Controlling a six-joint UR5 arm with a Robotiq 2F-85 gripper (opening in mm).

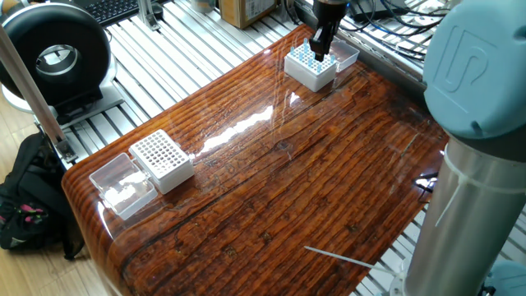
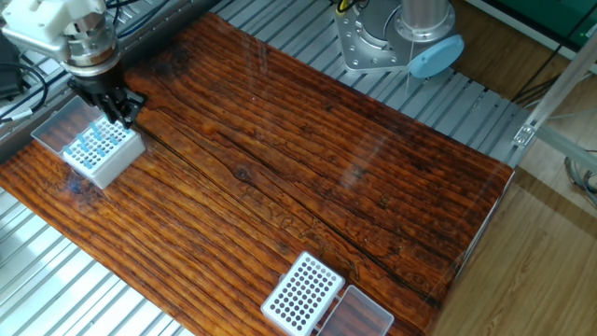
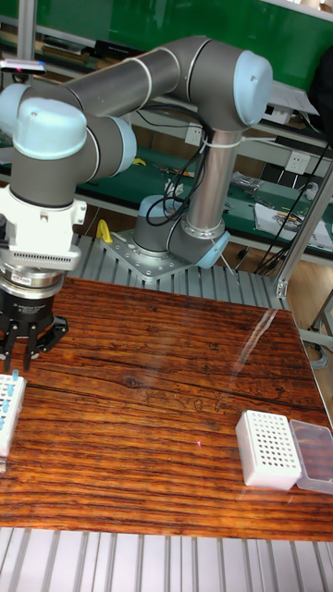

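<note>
A white rack with several light-blue tips standing in its holes sits at one end of the table, its clear lid open beside it. Right above this rack hangs my black gripper, pointing down with its fingertips close to the tips. Whether anything is between the fingers is too small to make out, and so is how far apart they stand. At the opposite end is a second white rack; its holes look empty, and its clear lid lies open beside it.
The glossy brown wooden table is bare between the two racks. My arm's base is mounted on the slatted metal frame along one side. Cables run behind the tip-filled rack. A black spool stands off the table.
</note>
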